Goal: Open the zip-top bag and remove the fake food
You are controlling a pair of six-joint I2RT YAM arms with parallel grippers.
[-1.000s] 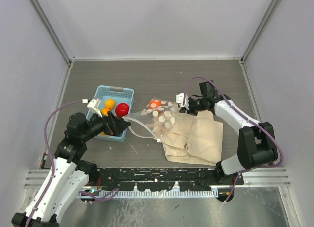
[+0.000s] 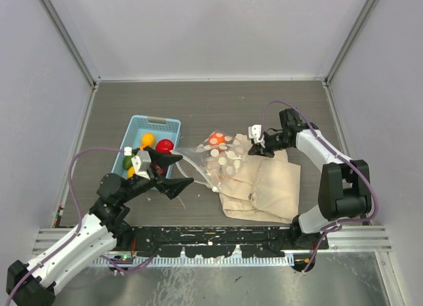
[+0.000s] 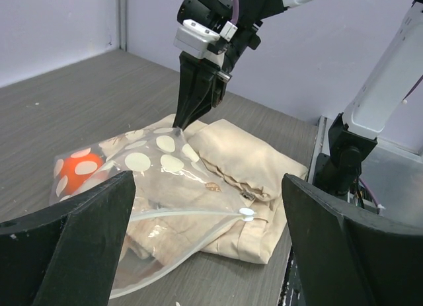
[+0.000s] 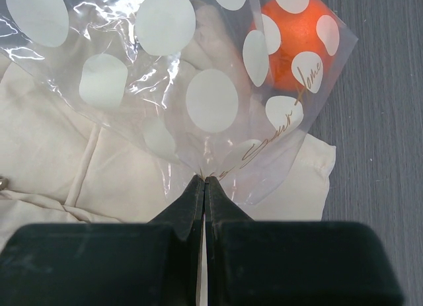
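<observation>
The clear zip top bag [image 2: 221, 162] with white dots lies partly over a beige cloth, its mouth gaping toward the left arm and a white slider at the near end of the zip. An orange-red food piece [image 4: 296, 51] shows inside the bag's far corner. My right gripper is shut on the bag's closed end, pinching the film between its fingertips. Just outside the mouth, my left gripper [image 2: 185, 170] stands open; in the left wrist view its fingers [image 3: 73, 243] are spread wide with nothing gripped, the bag opening ahead between them.
A blue basket [image 2: 173, 126] at the left holds several fake foods, among them a red one [image 2: 164, 146] and an orange one [image 2: 148, 140]. The beige cloth bag [image 2: 274, 190] lies flat at the right. Behind the bag, the table is bare.
The left gripper has moved right and toward the near side, its fingers spreading wider. My right gripper has shifted right and slightly nearer, and the bag's pinched end has been drawn along with it.
</observation>
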